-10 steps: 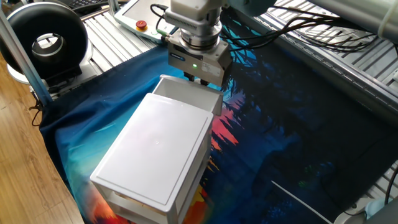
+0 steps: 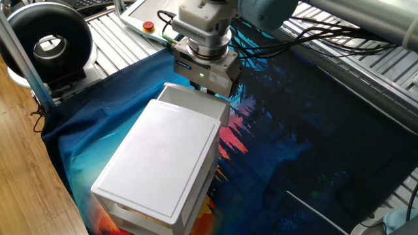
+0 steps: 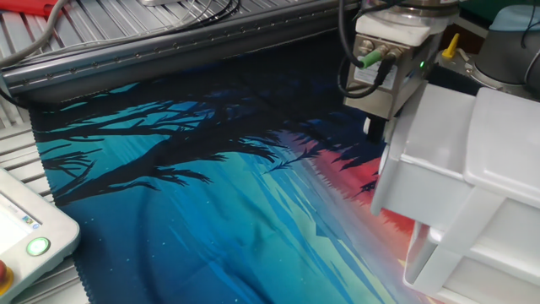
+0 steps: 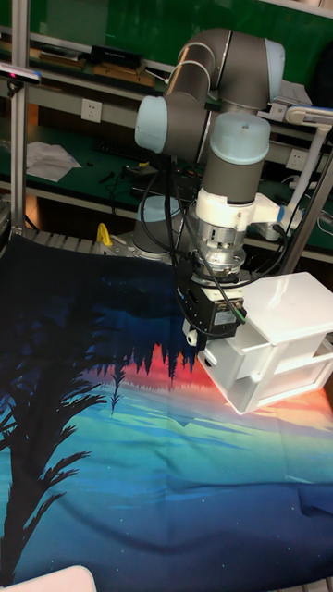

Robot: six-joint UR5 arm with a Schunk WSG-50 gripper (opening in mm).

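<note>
A white drawer cabinet (image 2: pixel 157 156) stands upright on the printed cloth. Its top drawer (image 2: pixel 196 99) is pulled partly out, and the part of the inside that shows looks empty. My gripper (image 2: pixel 203 88) points down at the outer side of the drawer's front, close against it. In the second exterior view, a dark finger (image 3: pixel 377 129) hangs just beyond the drawer front (image 3: pixel 385 173). The third exterior view has the gripper (image 4: pixel 191 336) at the cabinet's (image 4: pixel 286 306) left end. Whether the fingertips touch the drawer, and how far apart they stand, is unclear.
Dark and blue cloth (image 2: pixel 307 143) lies clear to one side of the cabinet. A teach pendant with a red stop button (image 2: pixel 149 27) rests behind the arm. A black round object (image 2: pixel 68 39) stands at the far left. Loose cables (image 2: pixel 313 36) hang by the arm.
Over the last second my gripper and the drawer front have moved slightly toward the cabinet, so a little less of the drawer sticks out. The cabinet has shifted slightly the same way.
</note>
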